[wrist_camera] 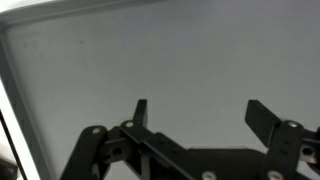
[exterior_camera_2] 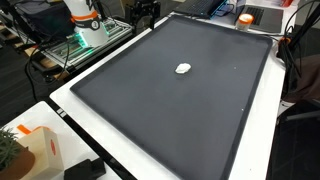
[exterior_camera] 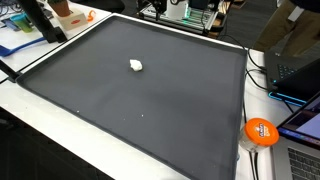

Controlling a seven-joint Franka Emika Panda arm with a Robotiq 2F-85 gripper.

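A small white lump (exterior_camera: 136,65), perhaps crumpled paper or cloth, lies on the dark grey board. The same white lump (exterior_camera_2: 183,69) appears in exterior view 2, a little above the middle of the board. In the wrist view my gripper is open, its two black fingers wide apart. Only bare grey surface shows between and beyond them; the white lump is out of that view. The arm's base (exterior_camera_2: 86,22) stands past the board's edge in exterior view 2.
The grey board (exterior_camera_2: 160,120) is otherwise clear and has a raised rim. An orange-lidded jar (exterior_camera: 261,132) and a laptop (exterior_camera: 300,160) stand to the right in exterior view 1. A potted plant (exterior_camera_2: 10,150) sits at the near left in exterior view 2.
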